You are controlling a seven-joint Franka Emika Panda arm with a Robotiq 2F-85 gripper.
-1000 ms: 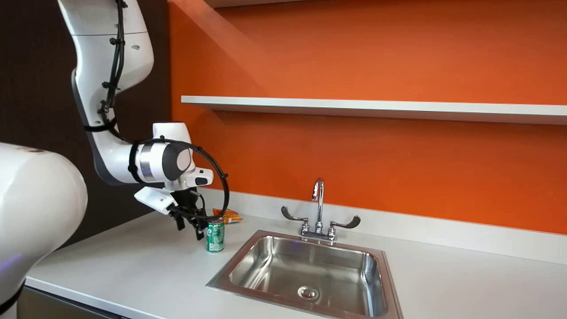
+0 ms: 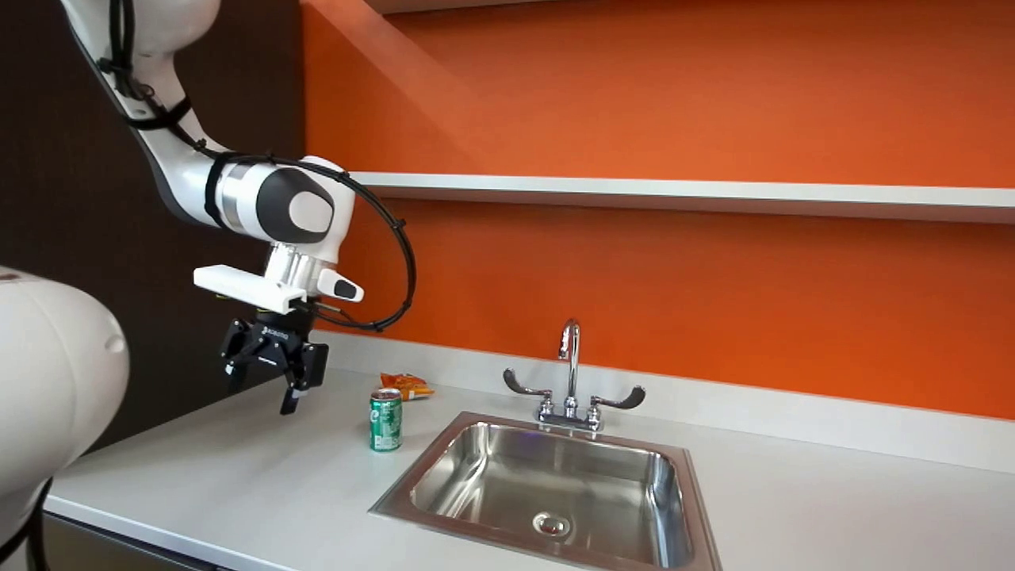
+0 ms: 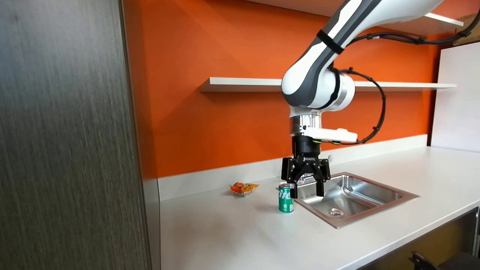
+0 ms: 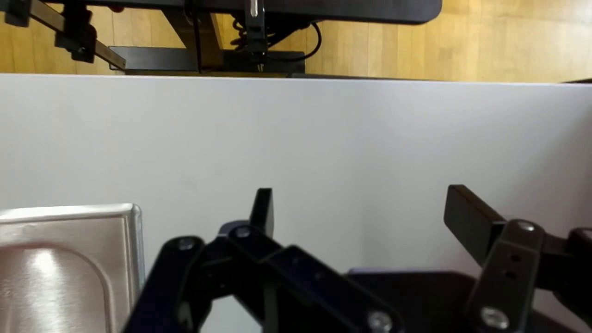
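My gripper [image 2: 259, 388] hangs above the counter, to the left of the green can [image 2: 385, 420] and higher than it in exterior view 1. Its fingers are spread wide with only bare countertop showing between them in the wrist view, where one finger [image 4: 263, 213] is at the left and the other at the right. In exterior view 2 the can [image 3: 285, 204] stands upright beside the sink, partly covered by a finger in front of it. An orange snack packet [image 2: 407, 385] lies behind the can, near the backsplash.
A steel sink [image 2: 442, 515] is set into the counter right of the can, with a faucet [image 2: 572, 371] behind it. A white shelf [image 2: 685, 190] runs along the orange wall. A dark panel [image 3: 67, 135] bounds the left end. The counter's front left is clear.
My gripper has risen and moved left, away from the can, in exterior view 1. The can and the packet stay where they were.
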